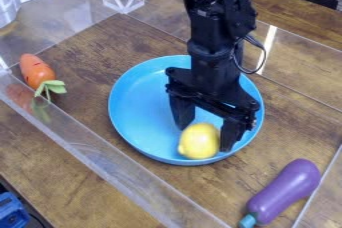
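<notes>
A yellow, lemon-like object (199, 142) lies in a blue plate (134, 122) at the middle of the camera view. My black gripper (209, 118) is down over the plate, its fingers open on either side of and just above the yellow object. Whether either finger touches it is hard to tell.
A carrot (38, 72) lies on the wooden table (74, 142) at the left. A purple eggplant (283, 190) is at the lower right. Clear plastic walls run along the left side, with a blue object (8, 212) in the bottom-left corner.
</notes>
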